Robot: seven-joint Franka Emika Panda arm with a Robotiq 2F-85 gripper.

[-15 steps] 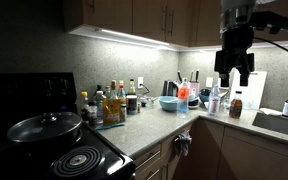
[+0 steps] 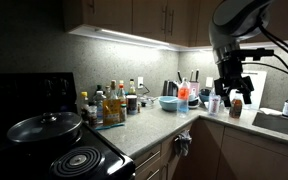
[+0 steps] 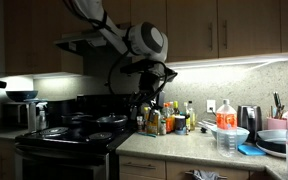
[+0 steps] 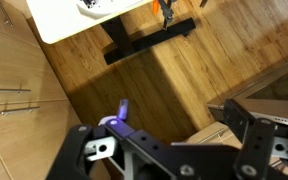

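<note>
My gripper (image 2: 236, 97) hangs in the air in front of the right-hand counter, open with nothing between its fingers. In the wrist view its dark fingers (image 4: 255, 140) stand far apart at the bottom, over bare wooden floor (image 4: 149, 85). A bottle with orange liquid (image 2: 183, 98), a clear bottle (image 2: 214, 101) and a dark reddish jar (image 2: 236, 106) stand on the counter beyond. From exterior view 1 the gripper overlaps the jar, but no contact can be made out.
A black pan (image 2: 44, 130) rests on the stove. Several bottles (image 2: 112, 105) crowd the counter beside it. There is a blue bowl (image 2: 168, 103) in the corner, and a clear stretch of countertop (image 2: 149, 128) in front. A white tabletop (image 4: 59, 22) edges the wrist view.
In exterior view 1, the gripper has come down and the arm has tilted, with more of its links showing at the upper right. The counter objects have stayed put.
</note>
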